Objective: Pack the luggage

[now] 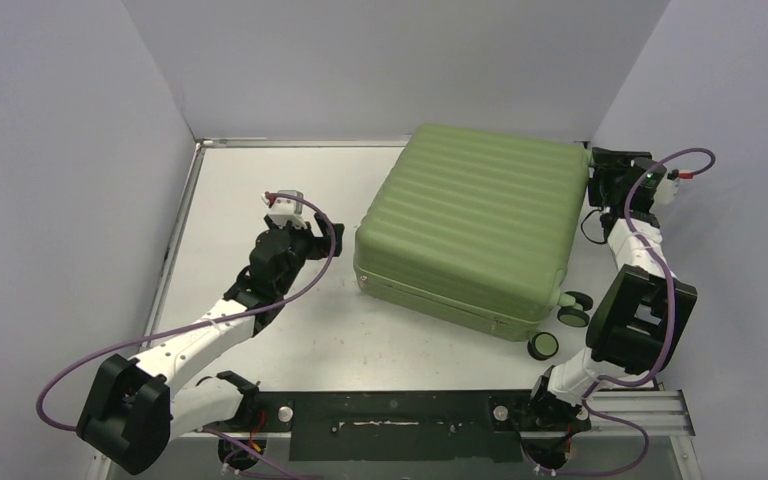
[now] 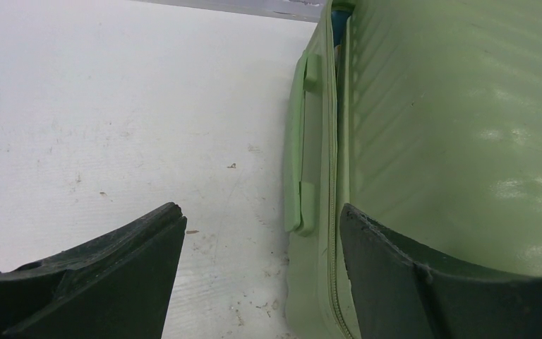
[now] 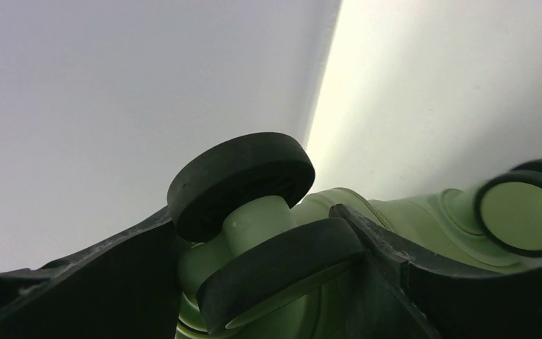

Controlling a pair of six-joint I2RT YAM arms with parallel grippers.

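Observation:
A big green suitcase (image 1: 470, 225) lies slightly open and at a slant on the white table. In the left wrist view its side handle (image 2: 295, 141) faces left, and a narrow gap runs along the zipped edge with something blue inside. My left gripper (image 1: 332, 238) stands open beside that side, empty between its fingers. At the far right corner, my right gripper (image 1: 603, 172) is around a pair of black caster wheels (image 3: 282, 265). One finger (image 3: 141, 261) is left of the wheels and the other right; whether they press on them I cannot tell.
More caster wheels (image 1: 543, 346) stick out at the suitcase's near right corner. Free white table (image 1: 230, 210) lies to the left. Grey walls (image 1: 380, 70) close off the back and sides; the right arm is close to the right wall.

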